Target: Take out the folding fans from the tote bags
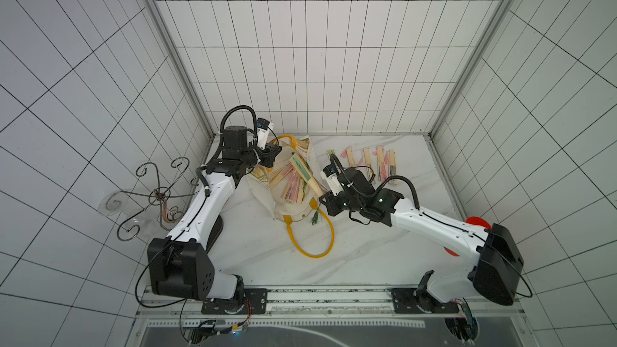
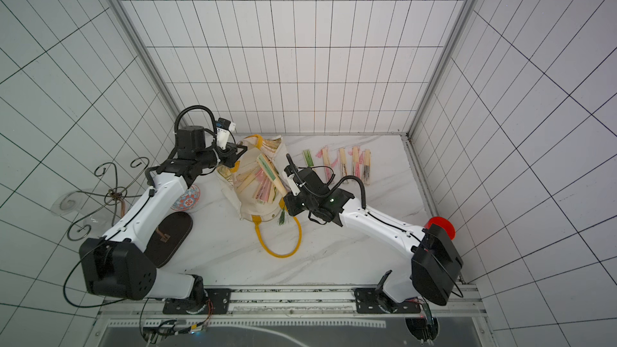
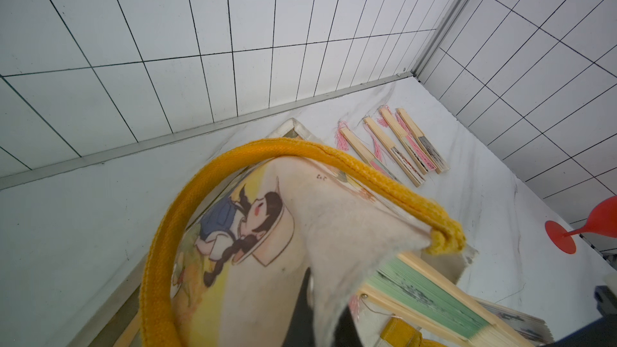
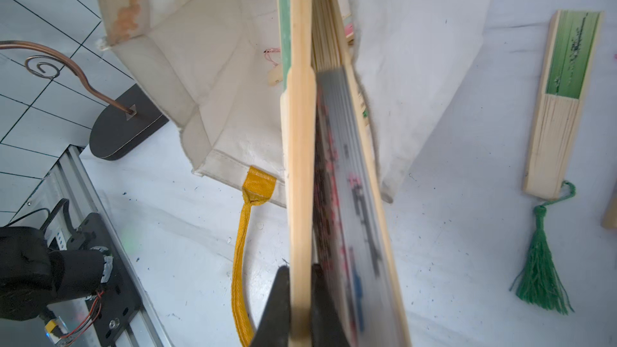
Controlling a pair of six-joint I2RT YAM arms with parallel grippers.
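The cream tote bag with yellow handles lies open on the table, several folded fans showing inside it. At its far left edge my left gripper is shut on the bag's cloth, which rises in a fold between the fingers. My right gripper is shut on the wooden end of a green folding fan, slanting over the bag's mouth. Another fan, with a grey printed leaf, hangs close beside it; whether it is gripped too, I cannot tell. Several fans lie in a row right of the bag.
A red goblet stands at the right edge, partly behind my right arm. To the left are a dark oval base with a curled metal stand and a patterned round object. The front table is clear.
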